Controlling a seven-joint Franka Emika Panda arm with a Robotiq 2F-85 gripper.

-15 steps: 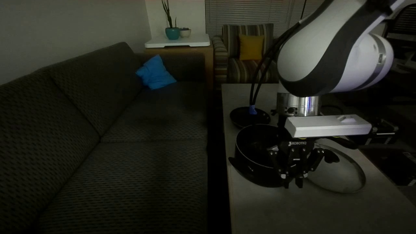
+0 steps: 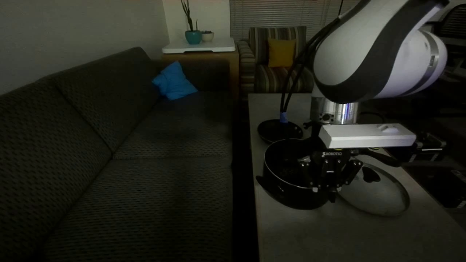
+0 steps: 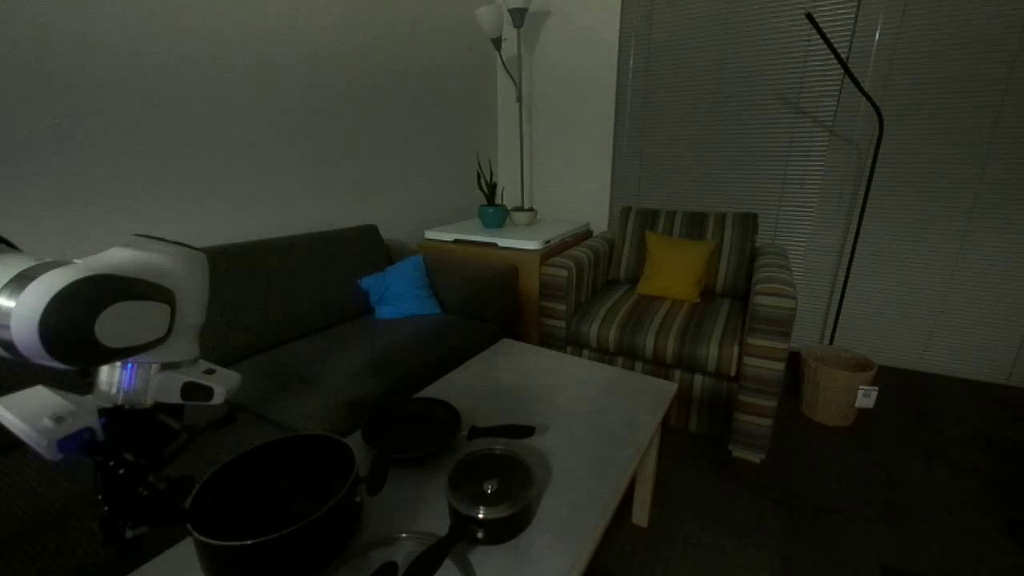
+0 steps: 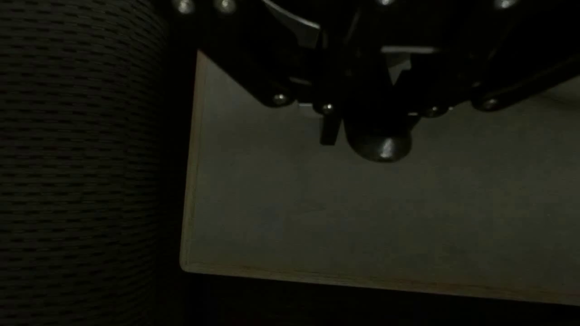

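A large black pot [image 2: 288,179] stands on the grey table [image 2: 305,240], its inside dark. Over its right-hand side in the first exterior view is my gripper [image 2: 325,190], pointing down. The fingers are closed on a dark, rounded piece [image 4: 383,147] with a shiny end, seen between the fingers in the wrist view. Whether that piece is a handle of the pot, I cannot tell in this dim light. In the second exterior view the gripper [image 3: 130,528] is a dark shape left of the pot [image 3: 274,499].
A glass lid [image 2: 378,196] lies right of the gripper. Beyond the pot are a black frying pan [image 3: 413,427] and a small lidded saucepan [image 3: 490,494]. A grey sofa [image 2: 174,196] runs along the table's left side.
My gripper has risen slightly and its fingers have come to a different stance around the dark piece. Pot and glass lid look unmoved.
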